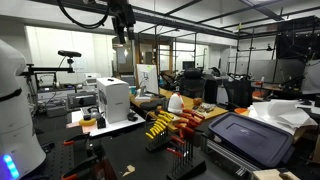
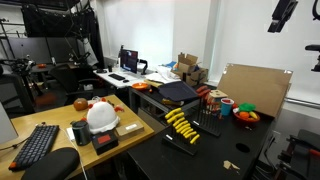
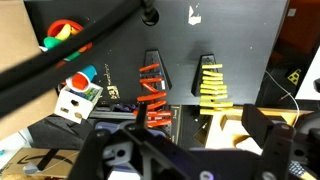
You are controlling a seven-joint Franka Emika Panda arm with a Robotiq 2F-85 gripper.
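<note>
High above the dark table, my gripper (image 1: 122, 40) hangs from the arm at the upper left of the first exterior view. The second exterior view has its tip (image 2: 276, 26) near the top right corner. Dark gripper parts fill the lower edge of the wrist view, but their opening is unclear. Far below stand two black racks. One bears a row of yellow pieces (image 3: 212, 88), the other a row of orange-red pieces (image 3: 153, 88). The gripper is well clear of both.
A red bowl (image 2: 246, 117) with colourful things stands at the table's right side, with a blue-and-red cup (image 2: 226, 105) near it. A dark blue tray (image 1: 250, 137) lies beyond the racks. A white helmet (image 2: 102, 116) rests on the wooden desk. Bare dark tabletop surrounds the racks.
</note>
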